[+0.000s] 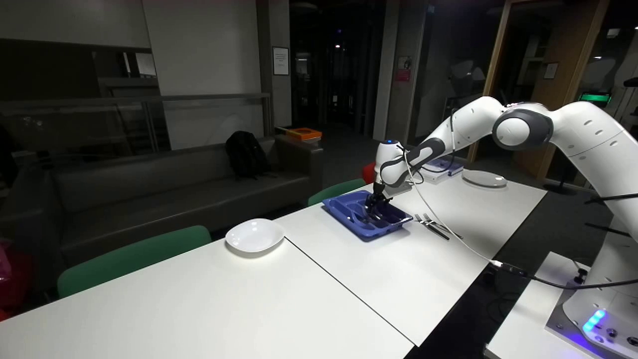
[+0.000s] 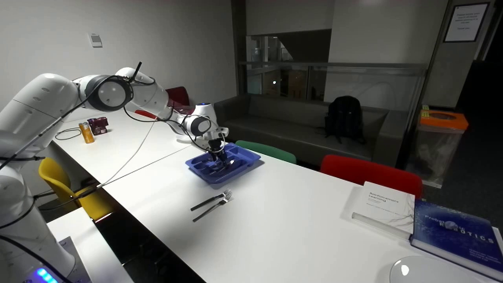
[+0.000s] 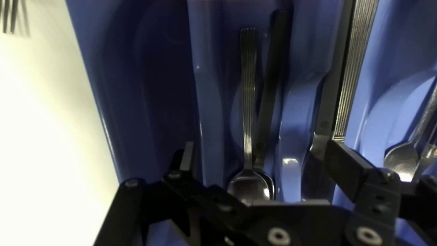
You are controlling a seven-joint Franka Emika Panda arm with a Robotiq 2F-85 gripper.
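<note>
In the wrist view my gripper is open over a blue cutlery tray (image 3: 211, 114), its fingers wide apart with nothing held. Spoons (image 3: 248, 184) lie in the compartment between them, one with a ribbed metal handle and one with a black handle. A black-handled knife (image 3: 329, 102) and a ribbed metal handle (image 3: 355, 73) lie side by side in the compartment to the right, close to the right finger (image 3: 350, 160). The compartment on the left looks empty. Small spoons (image 3: 403, 160) rest farther right.
Two black-handled forks (image 2: 214, 203) lie on the bare table beside the tray. A white bowl (image 1: 255, 236) stands on the adjoining table. Books (image 2: 384, 207) and a plate (image 1: 484, 178) sit at the far end. A cable (image 1: 439, 221) hangs from the arm across the table.
</note>
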